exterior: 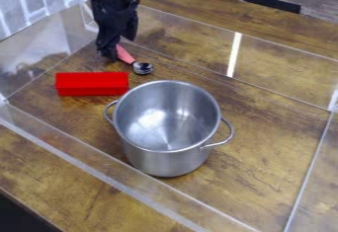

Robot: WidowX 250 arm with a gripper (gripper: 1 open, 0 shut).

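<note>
My dark gripper [111, 40] is low at the upper left, right over the handle of a pizza cutter [126, 56] with a pink-red handle and a round metal end. The fingertips are around the handle's upper end; whether they touch it or how far apart they are is unclear. A red block [91, 83] lies just below left. A large steel pot [168, 142] with two side handles stands in the lower middle.
Clear panels edge the wooden table [264, 68] at the left and back. The right side of the table is free of objects.
</note>
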